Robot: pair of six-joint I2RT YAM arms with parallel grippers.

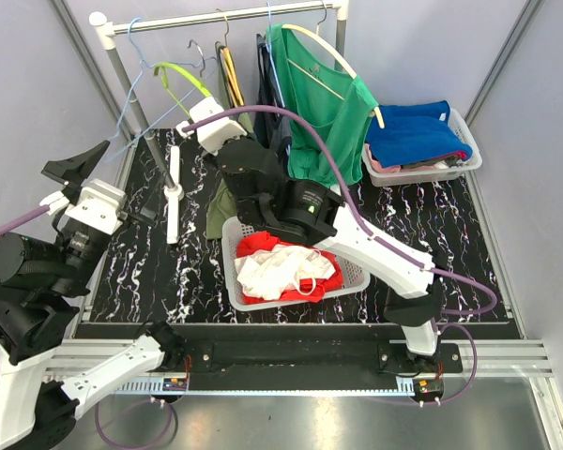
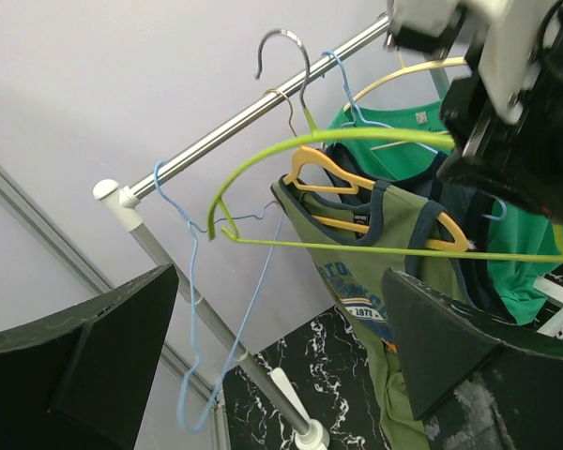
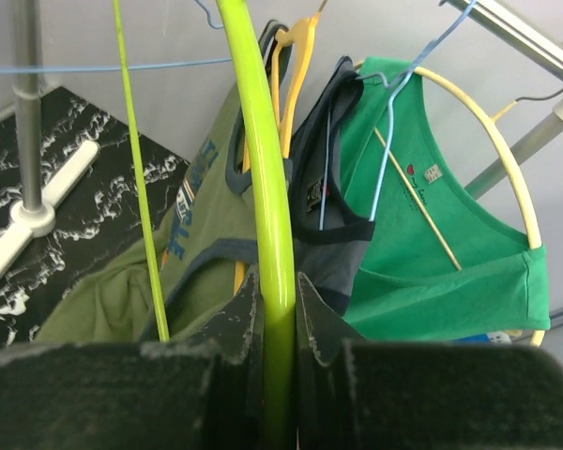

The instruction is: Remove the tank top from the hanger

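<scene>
My right gripper is shut on one arm of a lime-green hanger (image 2: 375, 134). That hanger is bare, with its metal hook upward close to the rail. On the left, my left gripper stands open and empty, below and apart from the hanger. A white garment with thin straps (image 1: 280, 272) lies crumpled on red cloth in the grey basket (image 1: 352, 278); whether it is a tank top I cannot tell. Still on hangers are an olive tank top (image 2: 371, 314) and a green tank top (image 3: 432, 225).
The metal rail (image 1: 211, 17) spans the back on grey metal posts. An empty blue hanger (image 2: 193, 309) hangs at its left end. Dark clothing (image 3: 319, 216) hangs mid-rail. Another basket (image 1: 462, 164) with a blue cloth stands at the right. Dark marbled floor (image 1: 131, 281) is clear at left.
</scene>
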